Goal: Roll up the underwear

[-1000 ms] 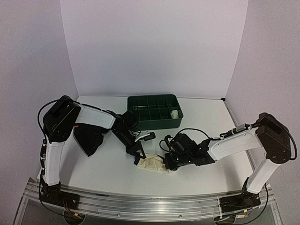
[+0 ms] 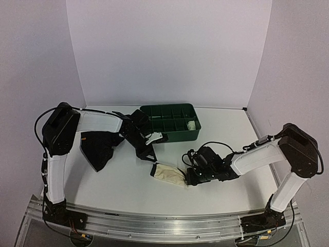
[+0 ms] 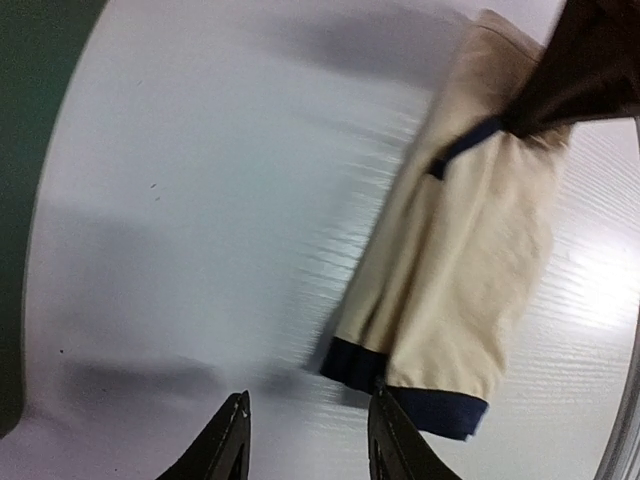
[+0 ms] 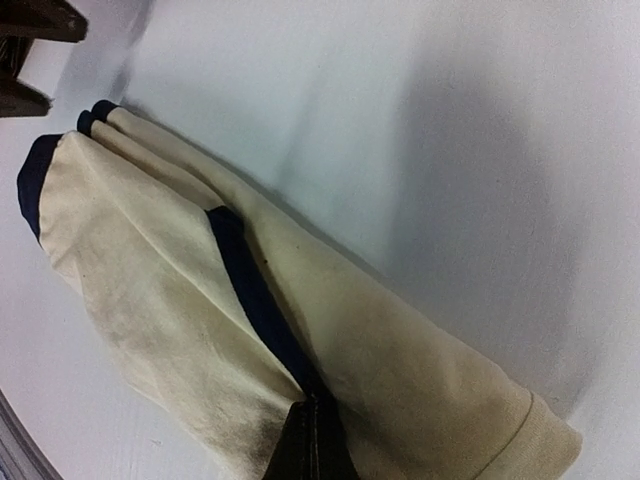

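Cream underwear with navy bands lies on the white table in long lengthwise folds, its left end showing stacked layers in the right wrist view. My left gripper hovers off that end, open, with bare table between its fingers. My right gripper is at the other end, fingertips together down in the cloth beside a navy band; the band appears to run into them, though the pinch is partly hidden.
A green divided box stands behind, with a pale item in one compartment. Black cloth lies at the left. The table is clear in front and at the back right.
My left gripper has risen back and to the left, away from the underwear, uncovering its left end. The right gripper and the underwear have shifted slightly to the right.
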